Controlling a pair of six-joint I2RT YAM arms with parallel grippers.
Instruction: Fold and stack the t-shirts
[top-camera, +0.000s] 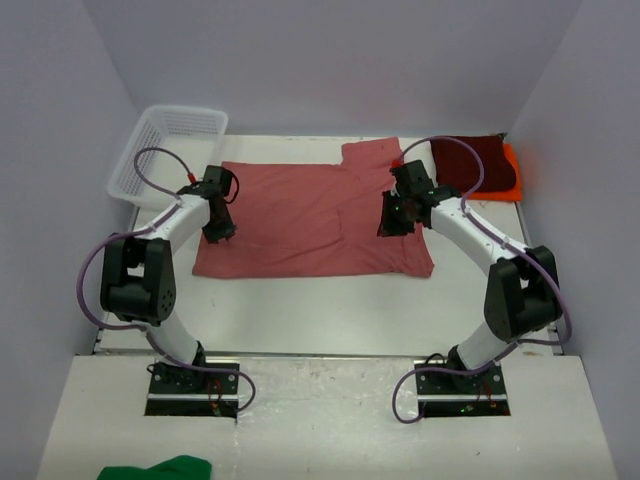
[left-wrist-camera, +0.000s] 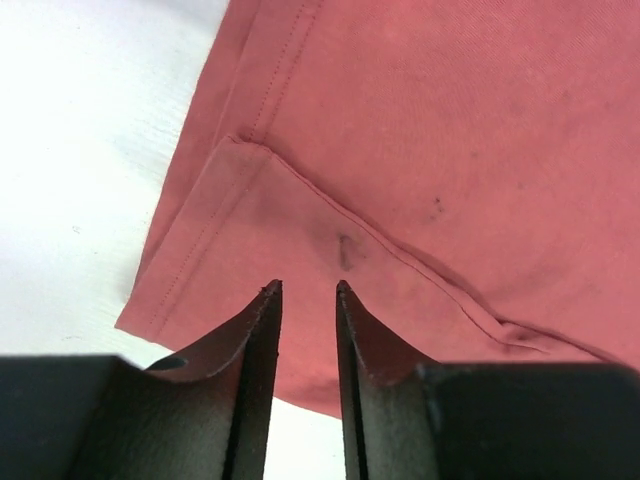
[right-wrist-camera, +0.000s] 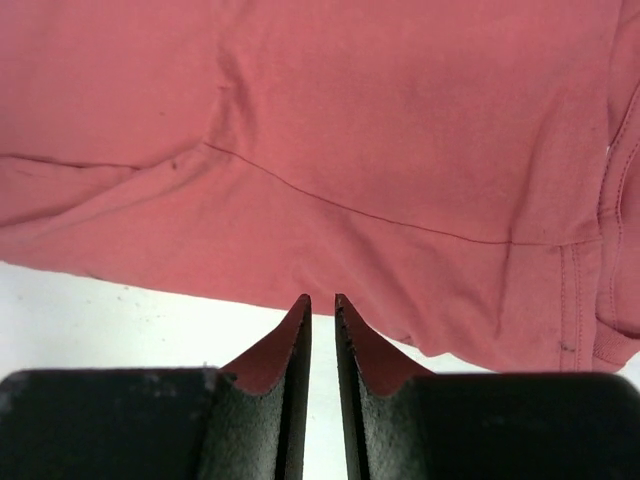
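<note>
A red t-shirt (top-camera: 290, 215) lies spread across the table, its near edge folded over in a strip along the front. Above the shirt's left part hovers my left gripper, its fingers part open with no cloth between them. In the left wrist view, the folded hem crosses beneath them and the shirt's left corner lies to their left. My right gripper is shut over the shirt's near edge towards the right, with nothing showing between its fingertips. A dark red folded shirt (top-camera: 470, 164) rests on an orange one (top-camera: 512, 175) at the back right.
At the back left stands an empty white basket (top-camera: 150, 150), close to the left arm. Bare white table (top-camera: 290, 315) lies in front of the shirt. A green cloth (top-camera: 160, 468) is at the bottom left, off the table.
</note>
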